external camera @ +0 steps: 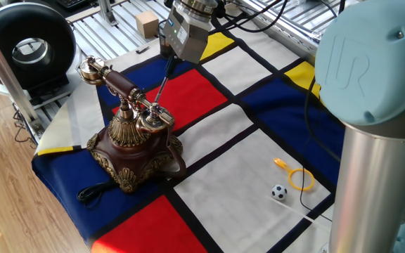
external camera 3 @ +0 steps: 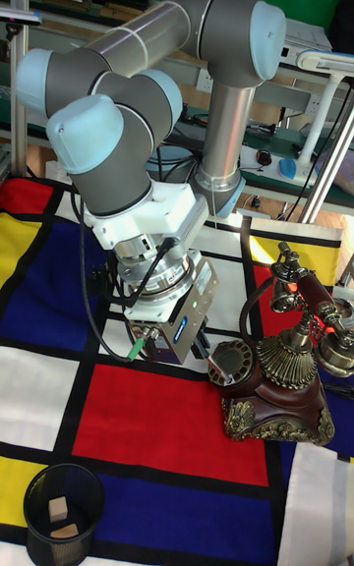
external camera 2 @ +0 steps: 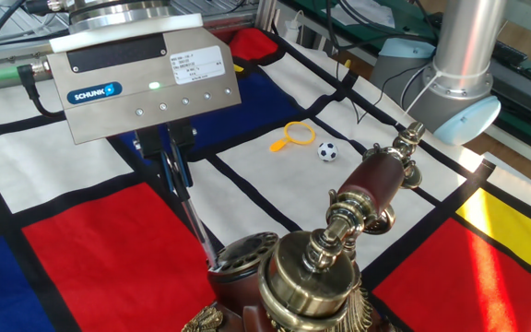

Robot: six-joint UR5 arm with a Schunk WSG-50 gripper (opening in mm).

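An antique-style telephone (external camera: pixel 129 140), dark red-brown with brass trim, stands upright on the patterned cloth, its handset (external camera 2: pixel 376 189) lying across the cradle. In exterior view 2 the round rotary dial (external camera 2: pixel 247 251) faces up towards my gripper (external camera 2: pixel 214 264). The slim dark fingers (external camera 2: pixel 192 207) slant down close together, shut, with a thin rod held between them. The tip of the rod they hold reaches the edge of the dial. From exterior view 3, the gripper body (external camera 3: pixel 178 319) is beside the telephone, over the dial side.
A small football (external camera: pixel 279 192) and a yellow hoop with a handle (external camera: pixel 299 178) lie on a white patch. A black mesh cup (external camera 3: pixel 63 514) holds wooden blocks (external camera 3: pixel 59 508). The red patch (external camera 3: pixel 167 424) is bare. A black cord (external camera: pixel 97 191) trails by the telephone.
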